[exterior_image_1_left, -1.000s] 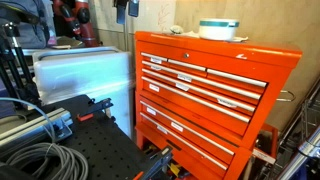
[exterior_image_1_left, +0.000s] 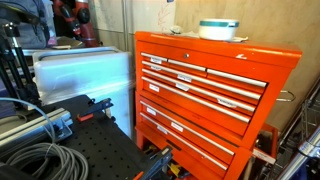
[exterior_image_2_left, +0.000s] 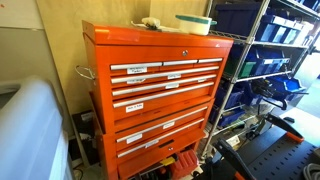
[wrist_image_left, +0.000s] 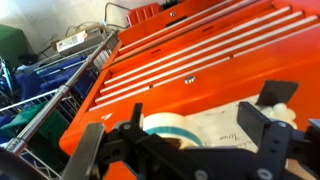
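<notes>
A red tool cabinet (exterior_image_1_left: 215, 75) with several silver-fronted drawers stands in the middle of exterior view 1. On its top sits a round white bowl or tub with a teal band (exterior_image_1_left: 218, 28); it shows in exterior view 2 (exterior_image_2_left: 193, 24) too. A small pale item (exterior_image_2_left: 151, 22) lies beside the tub. In the wrist view my gripper looks down over the cabinet top with its fingers wide apart. Between and beyond them the white-and-teal tub (wrist_image_left: 172, 127) shows, partly covered by the gripper. Nothing appears held.
Wire shelving (exterior_image_2_left: 245, 55) with blue bins stands beside the cabinet. A white lidded container (exterior_image_1_left: 85, 72) is at the left. On the dark perforated table (exterior_image_1_left: 100, 145) lie coiled cables (exterior_image_1_left: 48, 160). The cabinet's top is mostly clear around the tub.
The cabinet and tub have stayed in place.
</notes>
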